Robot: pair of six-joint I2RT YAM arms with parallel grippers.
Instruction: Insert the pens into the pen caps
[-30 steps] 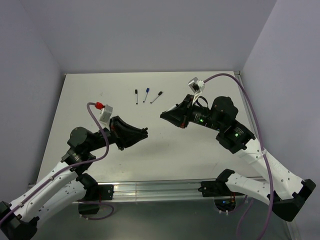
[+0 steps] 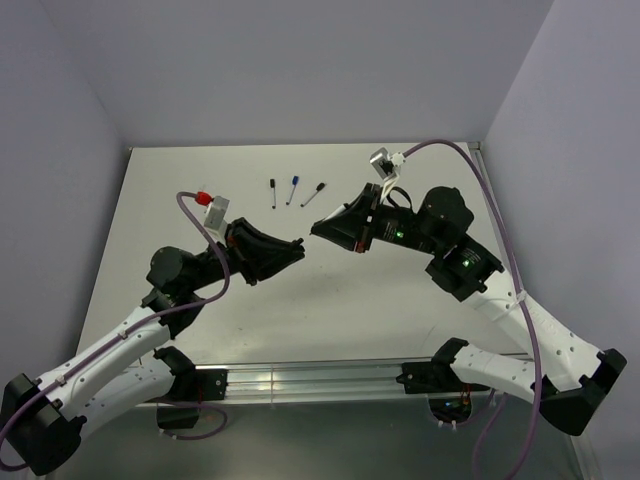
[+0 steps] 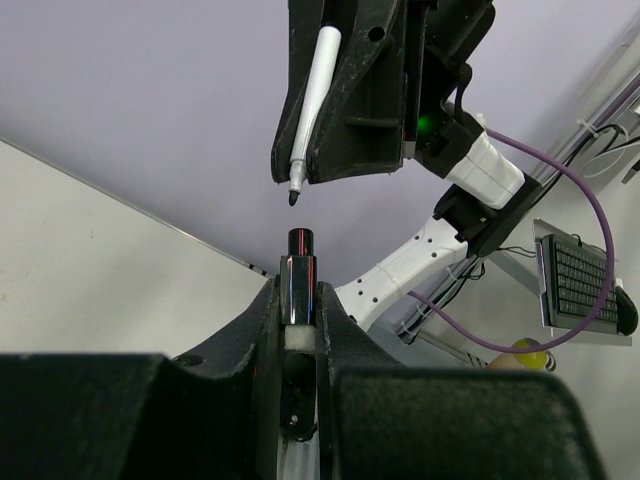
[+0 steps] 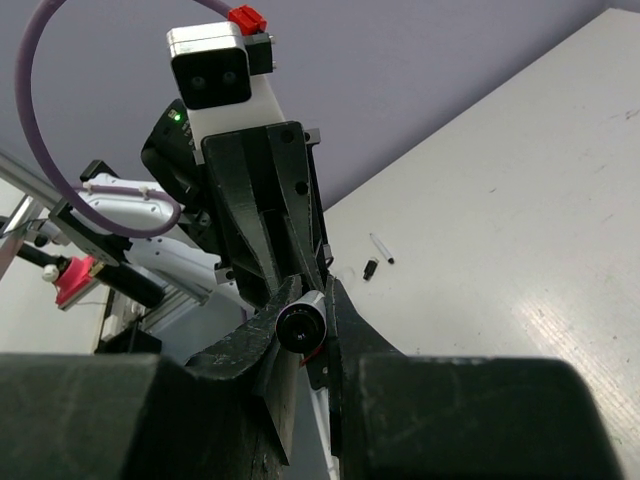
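In the left wrist view, a white pen (image 3: 316, 95) slants downward, its dark tip bare. My right gripper (image 2: 313, 231) is shut on that pen; the right wrist view shows the pen's round dark end (image 4: 302, 325) between the fingers. A glossy black cap (image 3: 299, 268) points up from my left gripper (image 2: 301, 245), which is shut on it. The pen tip hangs just above the cap, with a small gap between them. How well the two line up in depth is hard to tell.
Three capped-looking pens lie at the back of the white table: a black-ended one (image 2: 273, 193), a blue-ended one (image 2: 293, 189) and another black-ended one (image 2: 313, 194). The rest of the tabletop (image 2: 320, 310) is clear.
Both grippers have drawn closer together: the left has moved right and slightly up in the top view, the right a little left. The pens on the table have not moved.
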